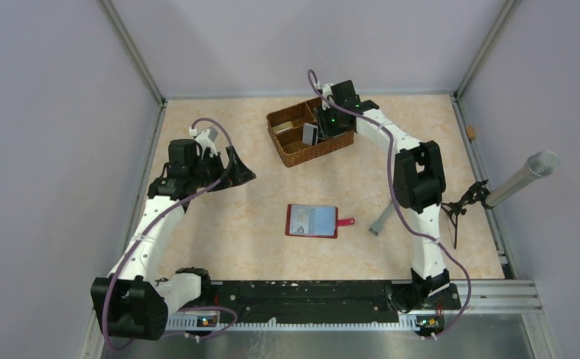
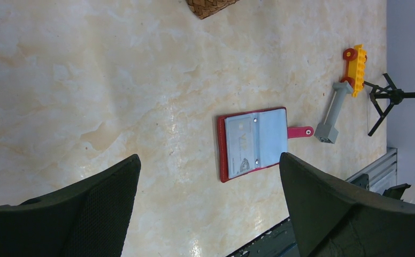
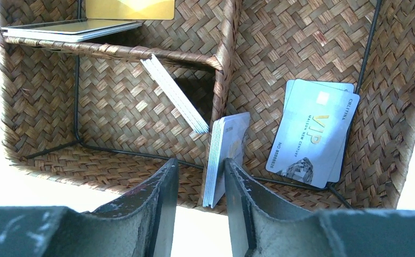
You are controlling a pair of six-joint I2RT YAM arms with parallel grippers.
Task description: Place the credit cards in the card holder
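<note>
A woven basket (image 1: pixel 309 153) with compartments stands at the back centre. In the right wrist view a stack of cards (image 3: pixel 227 136) leans upright at the divider; my right gripper straddles its left side, fingers apart, the right finger against the stack. More white cards (image 3: pixel 173 93), gold cards (image 3: pixel 130 8) and VIP cards (image 3: pixel 311 128) lie in other spots of the basket. The red card holder (image 1: pixel 311 221) lies open on the front table with a card in its left side. My left gripper is open over the left of the table, empty.
A grey post (image 2: pixel 331 115), a yellow toy car (image 2: pixel 356 69) and a black stand (image 2: pixel 392 96) are on the right, beside a metal tube (image 1: pixel 519 179). The table's middle and left are clear.
</note>
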